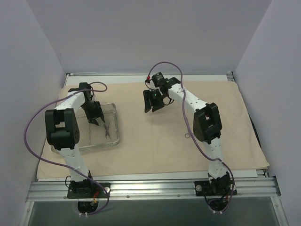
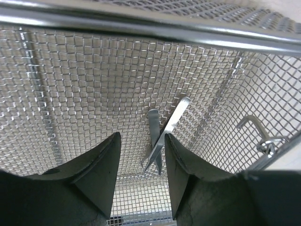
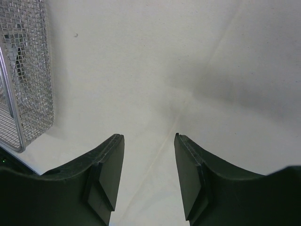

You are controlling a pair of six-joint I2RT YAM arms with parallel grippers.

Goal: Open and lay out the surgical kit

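Observation:
Two slim metal instruments lie crossed on the floor of a wire-mesh tray (image 1: 117, 128); one is a longer pale strip (image 2: 173, 120), the other a shorter darker strip (image 2: 154, 123). In the left wrist view, my left gripper is over the tray, part open and empty. Its right finger overlaps the view of the instruments, whose lower ends show between the fingers. My right gripper (image 1: 150, 110) hangs over the cloth right of the tray, apart from it, its fingers spread with only bare cloth behind them.
One scissor ring (image 1: 187, 135) shows on the cloth (image 1: 155, 146) at the right; my right arm covers what lies beside it. A wire hook (image 2: 256, 127) sits on the tray's side wall. The middle of the cloth is clear.

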